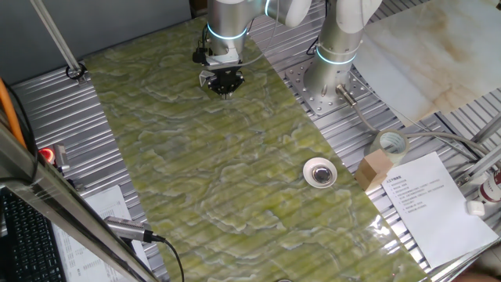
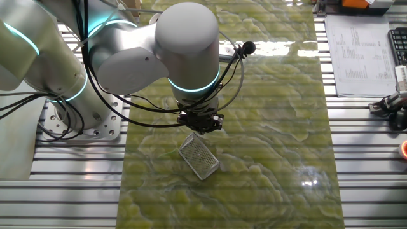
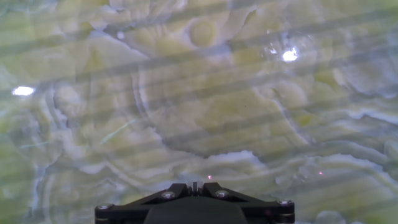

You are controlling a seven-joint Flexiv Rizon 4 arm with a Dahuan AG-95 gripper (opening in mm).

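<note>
My gripper [image 1: 226, 95] hangs over the far part of the green marbled mat [image 1: 180, 149]. Seen in the wrist view, its black fingers [image 3: 169, 195] meet closely at the tips, and nothing shows between them. A pale rectangular piece with a fine mesh face [image 2: 198, 156] appears just below the gripper in exterior view 2; whether it touches the gripper or the mat I cannot tell. It is not visible in the other two views. Well away from the gripper, a round white dish [image 1: 309, 178] with a shiny metal centre rests near the mat's right edge.
Beside the mat's right edge stand a wooden block [image 1: 373, 170] and a tape roll [image 1: 389, 145], with a printed sheet [image 1: 440, 207] nearby. The arm's base [image 1: 322, 90] is bolted right of the mat. A cabled metal device [image 1: 129, 229] lies at the left edge. Mid-mat is clear.
</note>
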